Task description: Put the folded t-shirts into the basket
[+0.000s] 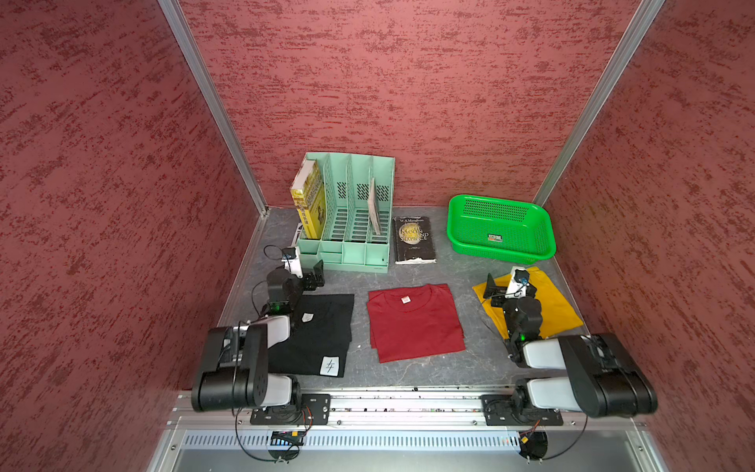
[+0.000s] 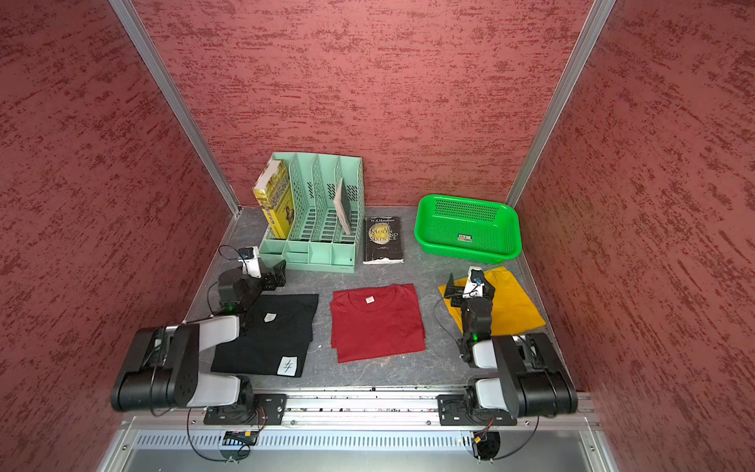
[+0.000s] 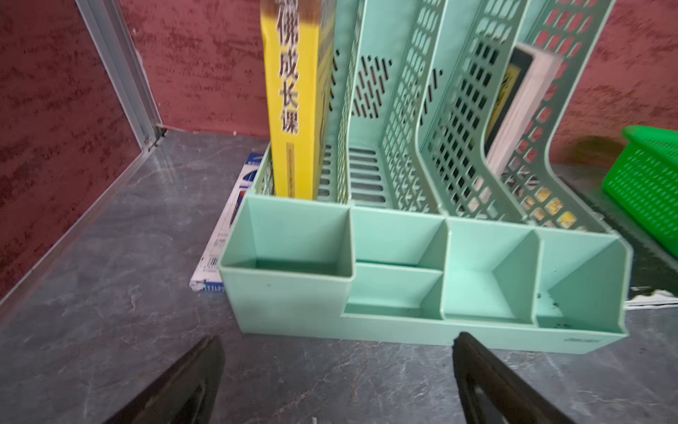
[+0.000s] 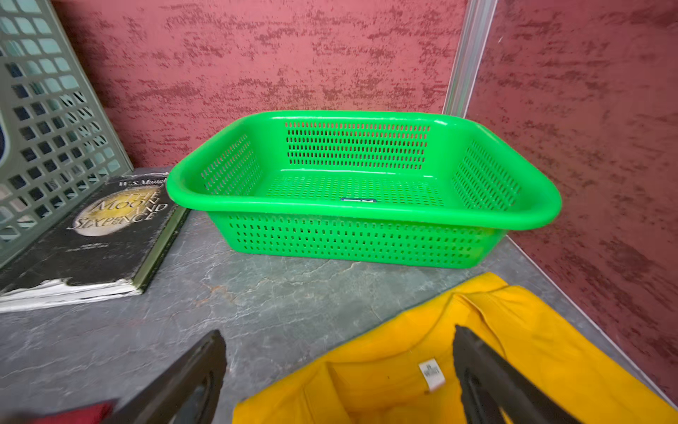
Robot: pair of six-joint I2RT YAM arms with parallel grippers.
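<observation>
The folded black shirt (image 1: pixel 326 330) lies at the left, partly under my left arm. In the middle is a folded dark red shirt (image 1: pixel 417 322), flat, collar toward the back. A folded yellow shirt (image 1: pixel 554 303) rests at the right, partly hidden by my right arm. Behind it, the green basket (image 4: pixel 353 240) holds no shirt. My left gripper is open and empty, facing the mint organizer from beyond the black shirt's far edge. Open as well, my right gripper hovers over the yellow shirt's collar end, with nothing gripped.
The mint organizer (image 3: pixel 395 332) holds a thick yellow book (image 3: pixel 295 106) and a thin book (image 1: pixel 373 206). A black book (image 1: pixel 414 240) lies flat between organizer and basket. Bare table shows around the red shirt. Walls close in at both sides.
</observation>
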